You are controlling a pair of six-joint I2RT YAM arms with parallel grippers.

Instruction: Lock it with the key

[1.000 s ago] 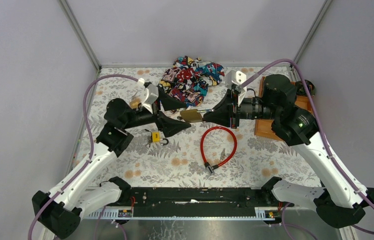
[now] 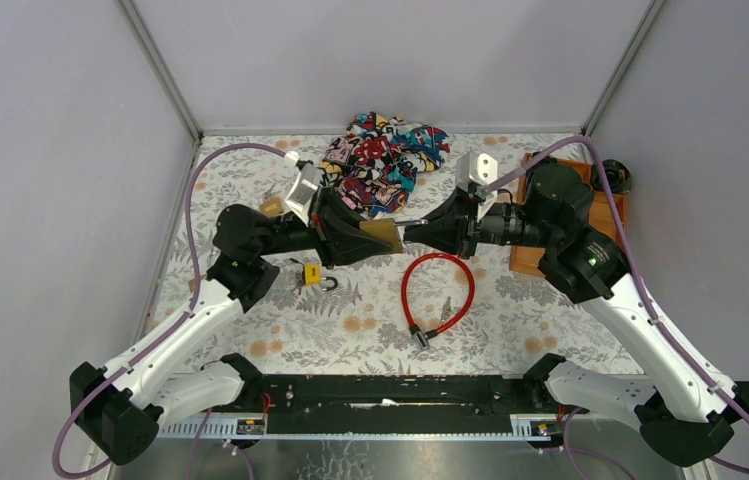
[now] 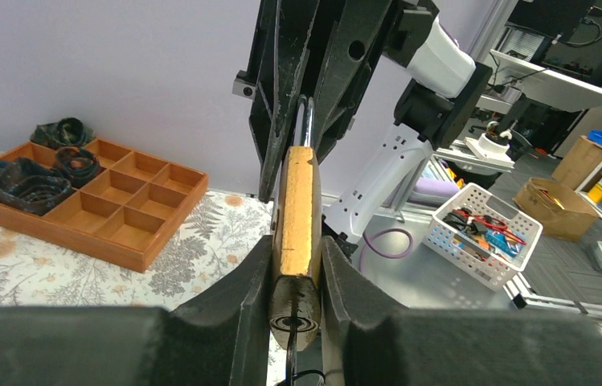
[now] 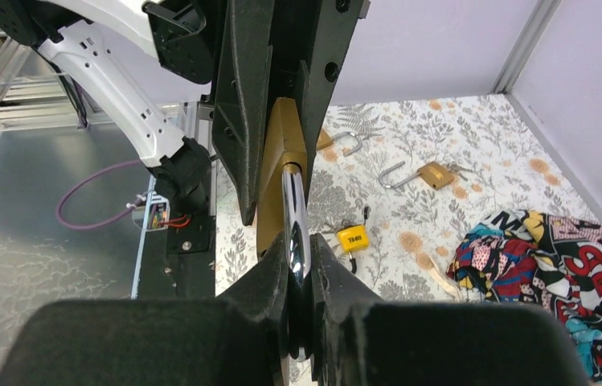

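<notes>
A brass padlock [image 2: 381, 234] is held in the air between the two arms. Its steel shackle [image 4: 296, 233] points toward my right gripper, which is shut on it. My left gripper has closed in on the brass body, one finger along each flat side. The keyhole end [image 3: 294, 323] faces the left gripper's palm. Below it a thin dark strip [image 3: 291, 358], seen edge-on, looks like the key, largely hidden between the fingers. Whether the shackle is latched in the body cannot be made out.
On the patterned table lie a yellow padlock [image 4: 353, 237], two other brass padlocks [image 4: 436, 174] with their shackles open, and a red cable lock [image 2: 405, 297]. A patterned cloth [image 2: 375, 160] lies at the back. The wooden compartment tray stands at the right.
The left gripper, wide open around the padlock one second ago, has come together on its body. Both arms have shifted slightly since; the right gripper keeps its hold on the shackle.
</notes>
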